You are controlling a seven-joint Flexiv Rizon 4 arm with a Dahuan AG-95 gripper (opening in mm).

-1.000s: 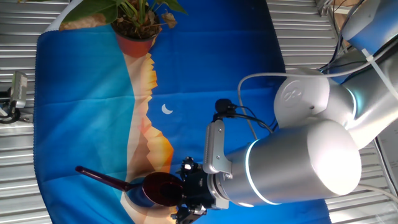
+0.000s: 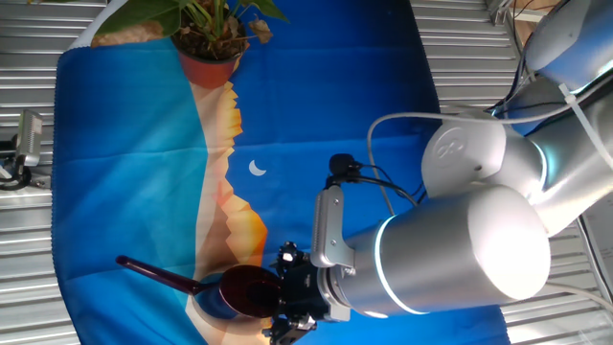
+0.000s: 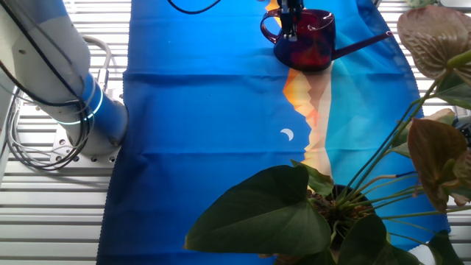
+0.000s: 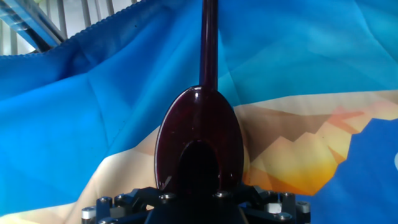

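Observation:
A dark red, glossy watering can point(image 2: 251, 291) with a long thin spout is at the near end of the cloth in exterior view 1, spout pointing left. Exterior view 2 shows the can point(image 3: 313, 48) upright at the top, its loop handle on the left. My gripper point(image 3: 291, 35) comes down at the handle side and is open around the handle near the rim. From the wrist view, the can point(image 4: 171, 143) lies straight ahead, spout pointing away. Whether its base touches the cloth is hard to tell.
A potted plant point(image 2: 207, 72) stands at the cloth's far end in exterior view 1. Its broad leaves point(image 3: 257, 213) spread over the lower right of exterior view 2. The blue printed cloth point(image 2: 316, 105) between can and plant is clear.
The watering can and plant show no visible movement.

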